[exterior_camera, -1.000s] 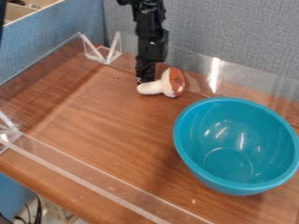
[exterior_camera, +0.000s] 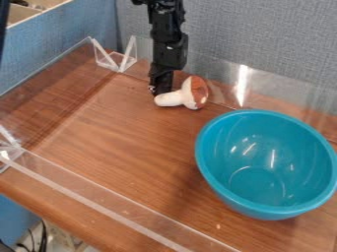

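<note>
My black gripper reaches down from the top of the view to the wooden table, at the left end of a toy mushroom. The mushroom lies on its side, white stem to the left and reddish-brown cap to the right. The gripper's tips are at or just behind the stem; I cannot tell whether they are open or closed on it. A large turquoise bowl stands at the front right, apart from the mushroom.
Clear plastic edging and corner brackets border the wooden table. A grey wall stands behind, a blue padded box at the left. The table's left and middle are clear; cables hang below the front left edge.
</note>
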